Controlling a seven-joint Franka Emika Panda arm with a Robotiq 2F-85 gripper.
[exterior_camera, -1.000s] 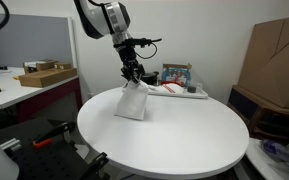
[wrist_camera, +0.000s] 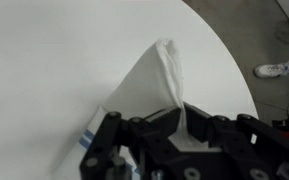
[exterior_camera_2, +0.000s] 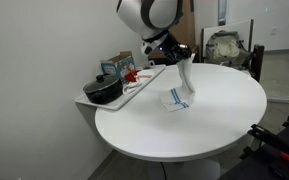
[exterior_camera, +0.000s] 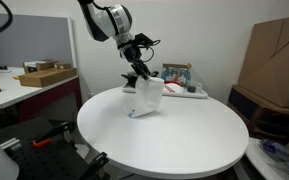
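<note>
A white cloth with blue stripes hangs from my gripper, which is shut on it above the round white table [exterior_camera: 184,145]. In exterior view 1 the cloth [exterior_camera: 149,96] drapes down until its lower end touches the tabletop. Exterior view 2 has the hanging part of the cloth [exterior_camera_2: 185,78] below the gripper, with a striped corner resting flat on the table. From the wrist, a fold of the cloth [wrist_camera: 149,80] rises past the fingers, and its blue stripes show at the lower left. The fingertips themselves are partly covered by the cloth.
A tray [exterior_camera_2: 134,90] at the table's edge holds a black lidded pot [exterior_camera_2: 103,90], a red-and-white item [exterior_camera_2: 134,74] and a blue box [exterior_camera_2: 117,65]. Clear tabletop lies toward the front and right in exterior view 1. A person's shoe [wrist_camera: 274,70] shows beyond the table.
The gripper has moved right in exterior view 1, drawing the cloth along. The cloth now hangs more to the right, its lower corner trailing on the table.
</note>
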